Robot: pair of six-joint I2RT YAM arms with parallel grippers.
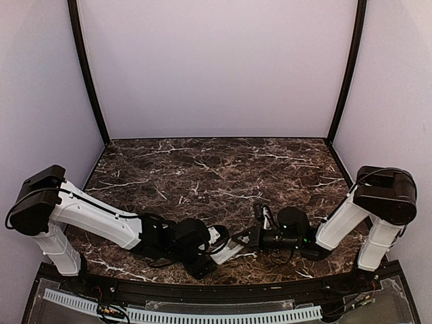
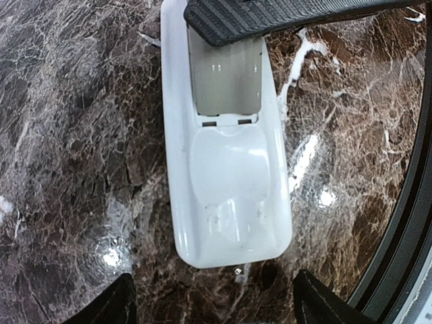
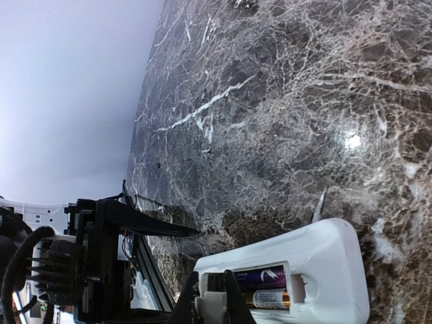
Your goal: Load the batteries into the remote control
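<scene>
The white remote control (image 2: 229, 196) lies back up on the table, between my two arms in the top view. In the right wrist view a purple battery (image 3: 260, 277) and an orange-and-white battery (image 3: 270, 298) lie side by side in its compartment. My right gripper is shut on a small whitish piece, apparently the battery cover, over one end of the compartment. From the left wrist view, a greyish panel (image 2: 227, 84), probably that cover, hides the batteries below a black right finger (image 2: 223, 23). My left gripper stands open just off the remote's near end, nothing between its fingers.
Dark marbled table (image 1: 216, 169) is clear across the middle and back. The table's black front edge (image 1: 223, 289) runs close to the remote. Both grippers crowd round it, with the left arm's black finger (image 3: 152, 221) near its end in the right wrist view.
</scene>
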